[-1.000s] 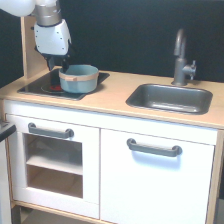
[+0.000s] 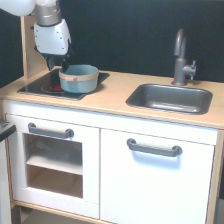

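A teal pot (image 2: 79,82) with a pale interior sits on the black stovetop (image 2: 39,85) at the left of the toy kitchen counter. My white gripper (image 2: 56,61) hangs over the pot's left side, its dark fingers reaching down near the rim; whether they are open or shut is hard to make out.
A steel sink (image 2: 169,98) with a grey faucet (image 2: 180,57) fills the right of the wooden counter (image 2: 119,94). Below are white cabinets (image 2: 168,184), the left one with an open shelf. A wooden side panel rises behind the arm.
My gripper sits very slightly different over the pot's left side, and the pot appears not to have moved. Otherwise the scene looks the same.
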